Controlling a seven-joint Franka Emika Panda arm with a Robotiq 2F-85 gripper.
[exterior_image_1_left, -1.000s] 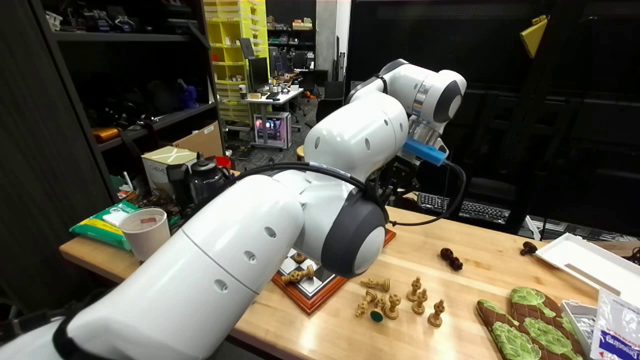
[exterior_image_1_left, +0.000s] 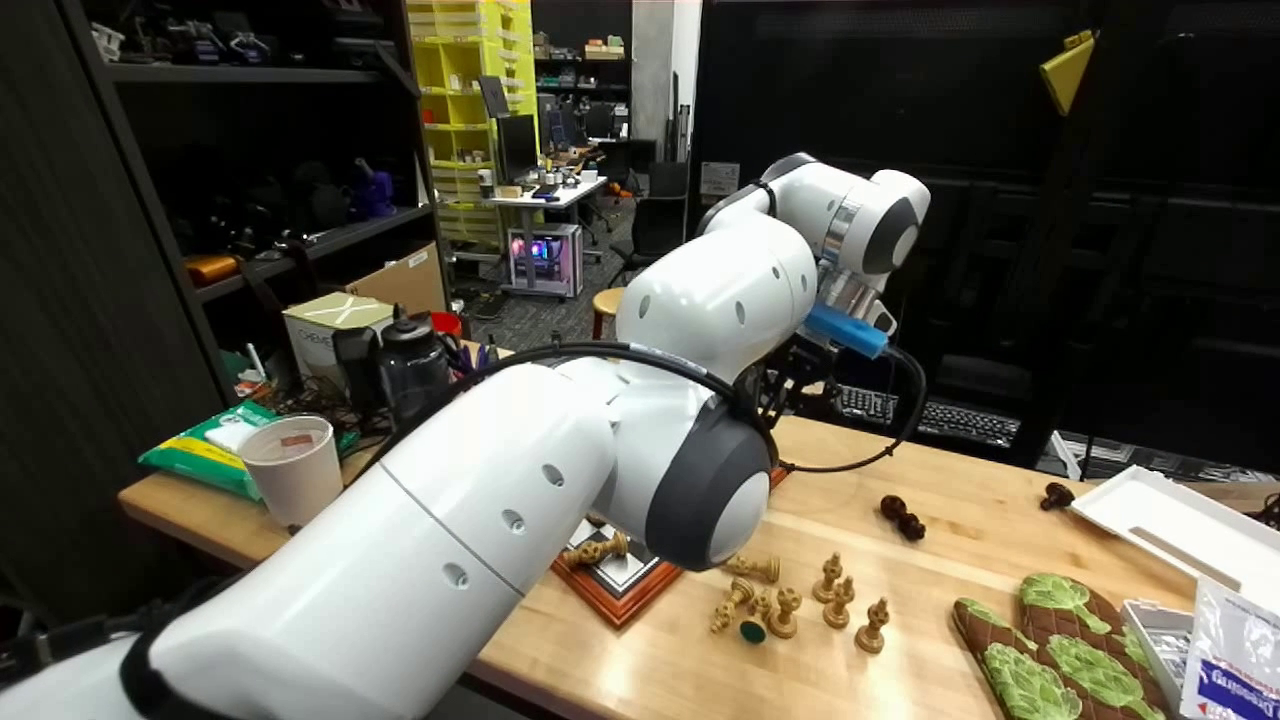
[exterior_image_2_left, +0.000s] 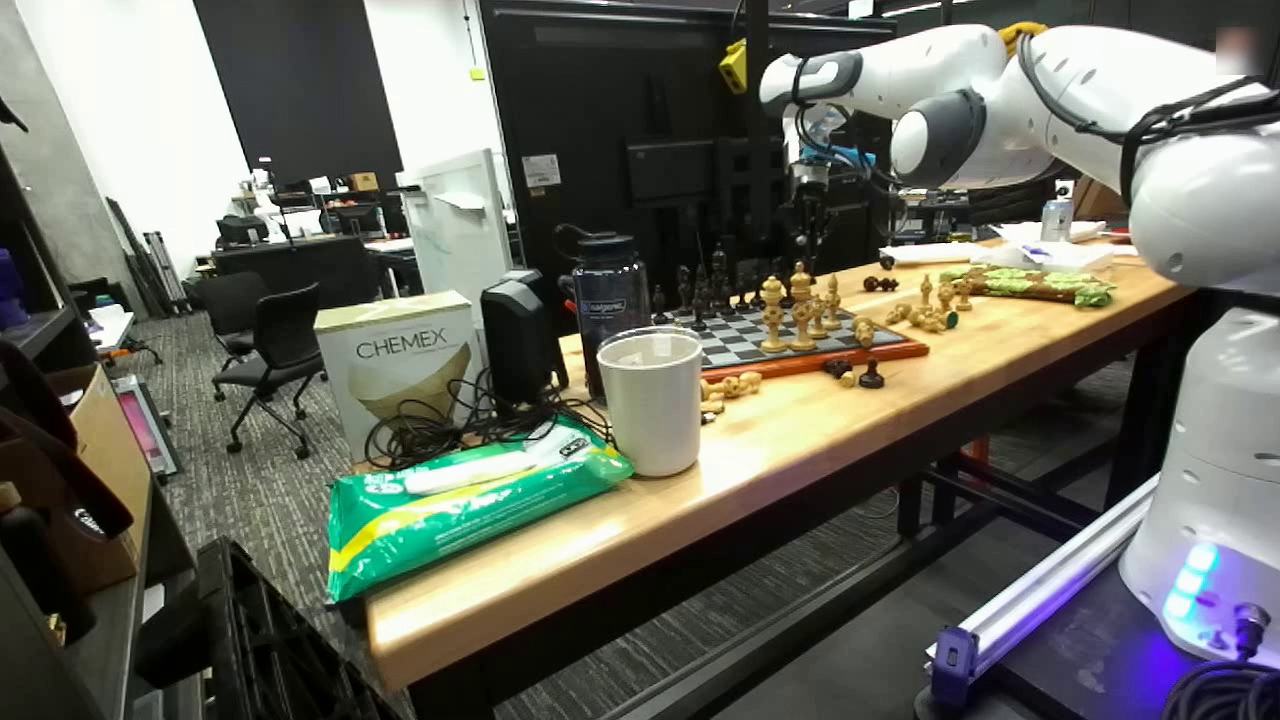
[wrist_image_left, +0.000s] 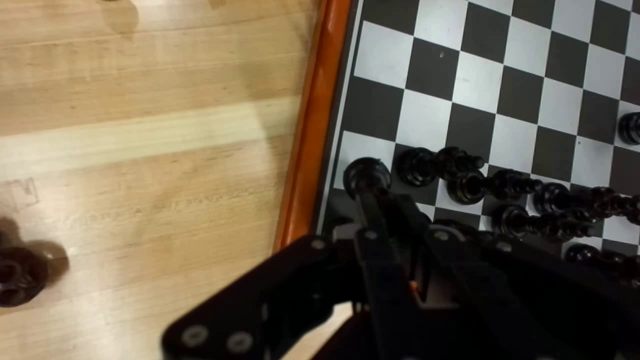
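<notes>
In the wrist view, a dark chess piece (wrist_image_left: 366, 175) is at the tips of my gripper; the gripper is shut on it, with the rounded end showing and the rest hidden by the fingers. It is over the near-left corner area of the checkered board (wrist_image_left: 384, 54), inside the reddish-brown rim. I cannot tell whether the piece touches the board. Other dark pieces (wrist_image_left: 418, 166) stand close by on its right. In the second exterior view, the gripper (exterior_image_2_left: 811, 250) points down at the board's far side; in the first exterior view the arm hides the fingers.
Light pieces (exterior_image_2_left: 774, 314) stand on the board, and several more (exterior_image_1_left: 836, 600) are on the table to its side. Dark pieces (exterior_image_1_left: 902, 517) lie loose nearby. A patterned oven mitt (exterior_image_1_left: 1068, 654) and white tray (exterior_image_1_left: 1182, 528) occupy the table's right end.
Compared with a second ago, the arm's wrist and blue-wrapped part are slightly lower in the first exterior view, and the elbow has shifted a little. The loose pieces on the table look unchanged.
</notes>
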